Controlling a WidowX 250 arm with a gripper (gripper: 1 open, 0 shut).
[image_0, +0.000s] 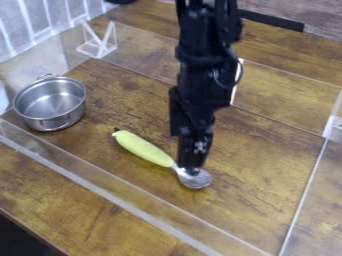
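Note:
My gripper (187, 140), black and blurred, hangs in the middle of the camera view, open, its lower end just above a spoon. The spoon has a pale yellow-green handle (140, 148) lying diagonally on the wooden table and a steel bowl end (195, 178) toward the lower right. Whether the fingers touch it I cannot tell.
A steel pot (50, 103) sits at the left on the wooden table (267, 175). A small white rack-like object (99, 40) stands at the back left. Clear panels border the work area, and the table's right part is clear.

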